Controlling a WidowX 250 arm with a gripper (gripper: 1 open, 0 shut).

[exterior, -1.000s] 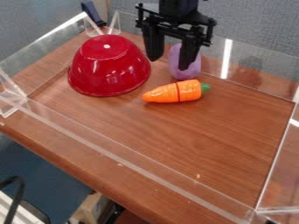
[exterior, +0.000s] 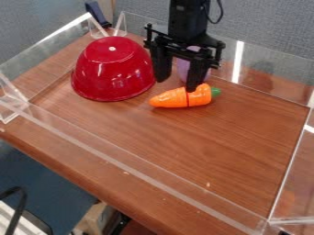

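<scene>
The black gripper [exterior: 181, 68] hangs from the top of the view, its two fingers spread apart, low over the wooden floor and above an orange toy carrot [exterior: 182, 97] with a green top, one fingertip covering part of the carrot's upper edge. A purple object [exterior: 185, 69] is behind the gripper, largely hidden by it, around the space between the fingers; whether it touches them I cannot tell. An upturned red bowl [exterior: 113, 70] sits to the left of the gripper.
Clear walls [exterior: 289, 174] border the wooden surface [exterior: 160, 156]. The front and right parts of the surface are bare. A blue item [exterior: 95, 14] is outside at the back left.
The gripper has moved downward, closer to the floor, and now covers much of the purple object. The carrot and bowl appear unmoved.
</scene>
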